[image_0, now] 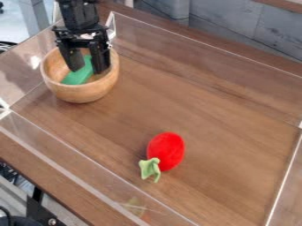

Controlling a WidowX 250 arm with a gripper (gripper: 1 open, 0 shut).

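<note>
A wooden bowl (80,91) sits at the left of the table with a green object (78,77) inside it. My black gripper (85,65) is over the bowl, its fingers reaching down around the upper end of the green object; whether they touch it is unclear. Toward the front centre lies a red vegetable (167,150) with a pale green leafy top.
The wooden table (213,106) is clear in the middle and on the right. Clear panels or rims run along its edges, and a raised wooden edge (276,4) is at the back right.
</note>
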